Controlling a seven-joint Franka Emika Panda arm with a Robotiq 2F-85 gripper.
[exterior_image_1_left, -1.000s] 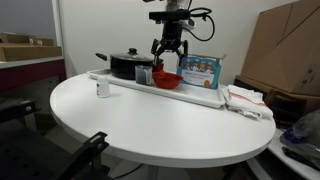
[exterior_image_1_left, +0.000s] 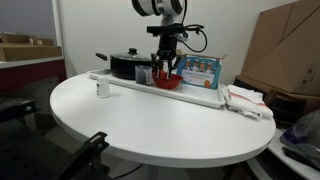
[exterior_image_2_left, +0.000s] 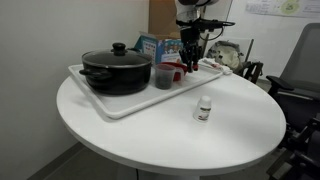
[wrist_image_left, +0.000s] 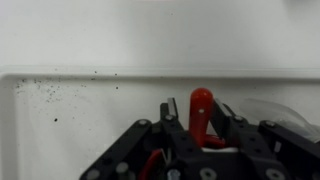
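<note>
Over the tray, my gripper (exterior_image_1_left: 167, 72) points down into a red bowl (exterior_image_1_left: 168, 83). In the wrist view, a red rounded handle tip (wrist_image_left: 201, 103) rises between the dark fingers of my gripper. One finger stands on each side of this handle, and whether they press on it cannot be made out. Below them, part of the red bowl (wrist_image_left: 153, 163) shows, mostly hidden by the gripper. From the other side, the gripper (exterior_image_2_left: 190, 65) appears just behind a clear grey cup (exterior_image_2_left: 166, 75).
A lidded black pot (exterior_image_2_left: 117, 70) and the grey cup stand close by on the white tray (exterior_image_2_left: 122, 103). Behind is a colourful box (exterior_image_1_left: 199, 71). A folded cloth (exterior_image_1_left: 247, 101) lies right, a small white bottle (exterior_image_2_left: 203, 108) nearer the front. The table's front is clear.
My gripper has come down from above the red bowl and moved slightly left, so that its fingers now reach the bowl area. The bowl, pot and cup have stayed in place.
</note>
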